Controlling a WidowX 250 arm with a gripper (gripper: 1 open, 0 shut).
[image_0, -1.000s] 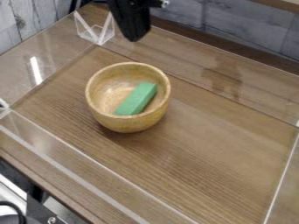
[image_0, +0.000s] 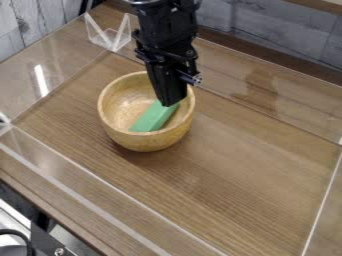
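Note:
A tan round bowl (image_0: 123, 131) sits on the wooden table left of centre. In it lies a green oblong object (image_0: 152, 118). My black gripper (image_0: 166, 97) hangs over the bowl's back right part, its fingertips just above the green object and partly covering the bowl. Whether they touch the object, and how far apart they stand, is unclear.
The wooden table (image_0: 241, 190) is clear to the right and in front. At the back left are a pale wall and a clear or white item (image_0: 110, 30). Dark cables show at the lower left corner.
My gripper has come down and forward from the back of the table to over the bowl and the green object. The bowl has not visibly moved.

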